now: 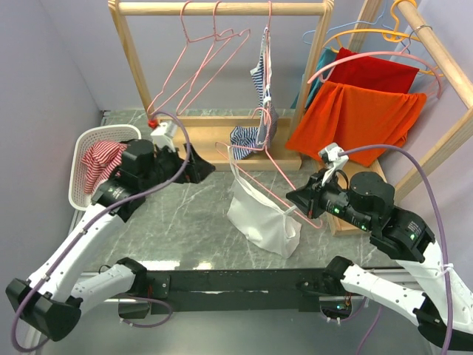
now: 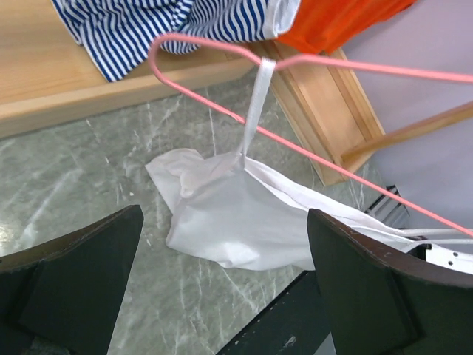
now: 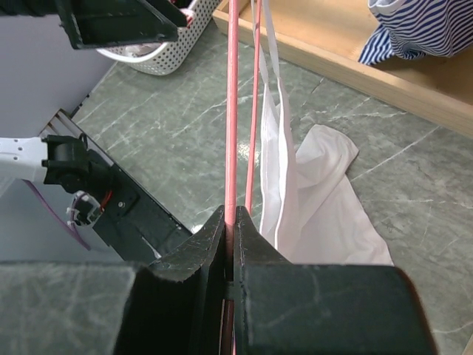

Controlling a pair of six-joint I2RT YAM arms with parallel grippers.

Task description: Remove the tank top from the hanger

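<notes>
A white tank top hangs by its straps from a pink hanger, its body low over the grey floor. My right gripper is shut on the pink hanger's bar. My left gripper is open, left of the hanger's hooked end; in the left wrist view the hanger and a strap are ahead of its fingers, with nothing between them.
A wooden rack holds empty pink hangers and striped clothing at the back. Orange and red garments hang at right. A white basket with striped cloth stands at left. Grey floor is clear at centre left.
</notes>
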